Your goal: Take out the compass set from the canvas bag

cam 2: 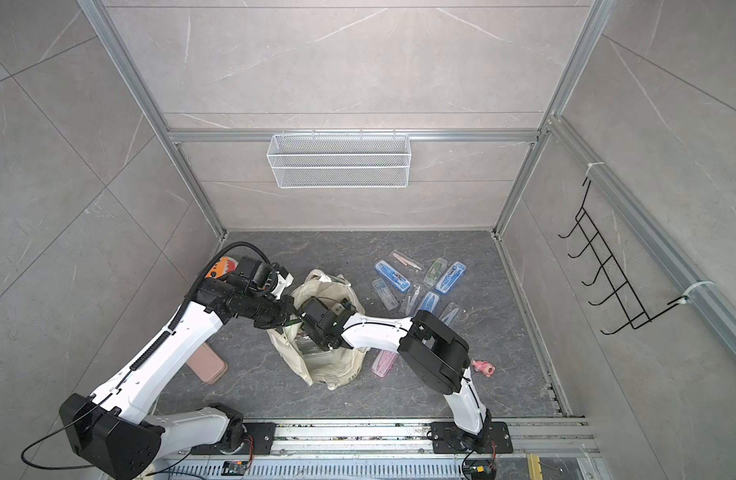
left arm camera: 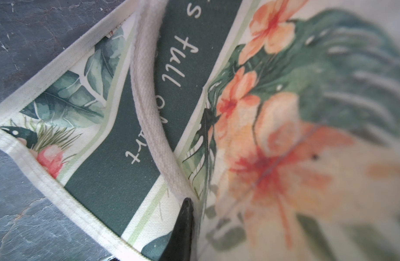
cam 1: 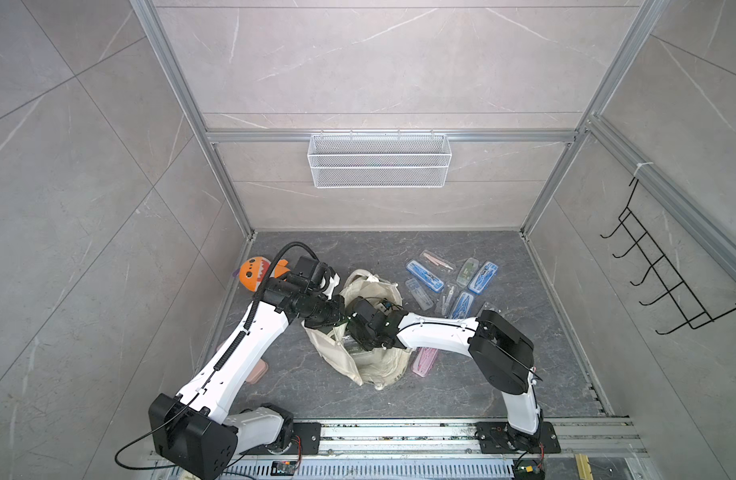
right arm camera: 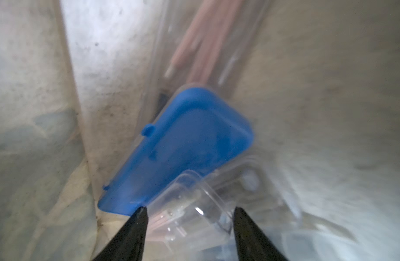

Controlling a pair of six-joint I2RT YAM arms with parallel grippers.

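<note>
The cream canvas bag lies open mid-table. My left gripper is shut on the bag's side, a dark fingertip at its floral fabric beside the strap. My right gripper is down inside the bag, its fingers part open around the end of a clear case in the right wrist view. A blue-ended case and a clear case with pink items lie beside it. I cannot tell which is the compass set, or whether the fingers touch the clear case.
Several blue and clear cases lie right of and behind the bag. An orange toy and pink object lie at left. A wire basket hangs on the back wall, a black hook rack at right.
</note>
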